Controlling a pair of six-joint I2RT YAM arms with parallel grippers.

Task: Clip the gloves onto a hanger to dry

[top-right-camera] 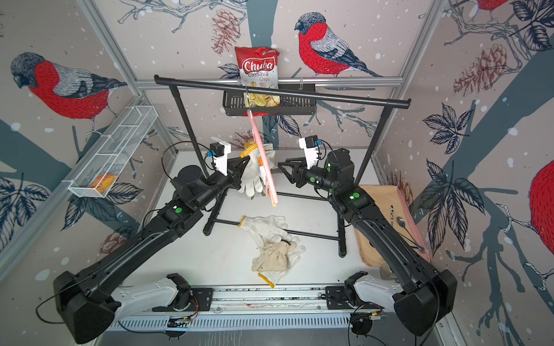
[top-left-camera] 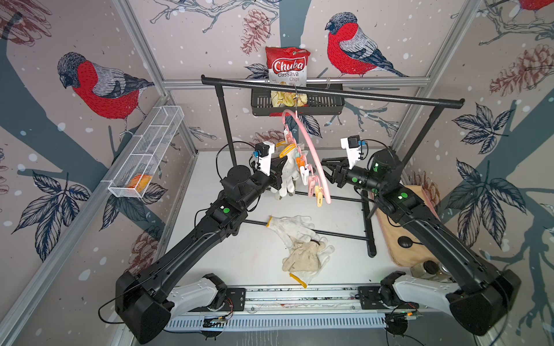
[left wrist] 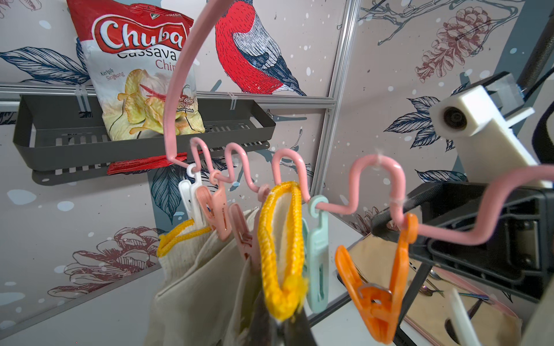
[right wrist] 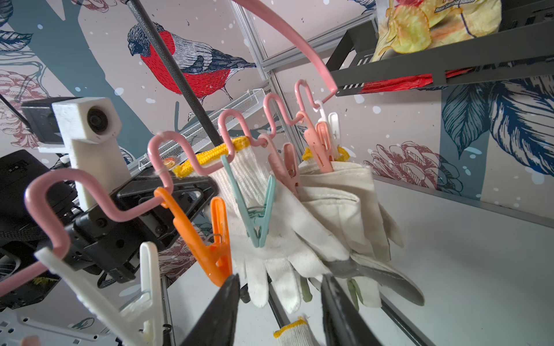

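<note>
A pink hanger (top-left-camera: 314,155) hangs from the rack with coloured clips, including an orange clip (left wrist: 372,294) and a mint clip (right wrist: 254,213). White gloves (right wrist: 340,213) hang below it. My left gripper is shut at the yellow cuff (left wrist: 282,248) of the near glove (right wrist: 277,242), pinching it beside the mint clip. My right gripper stands open on the other side of the hanger, facing that glove and the mint clip, nothing between its fingers. More gloves (top-left-camera: 300,253) lie on the table.
The black rack (top-left-camera: 331,92) spans the workspace. A dark shelf with a chips bag (top-left-camera: 287,75) is behind, a wire basket (top-left-camera: 147,150) at left. A tray with cutlery (top-right-camera: 375,230) lies at right. The table around the lying gloves is mostly clear.
</note>
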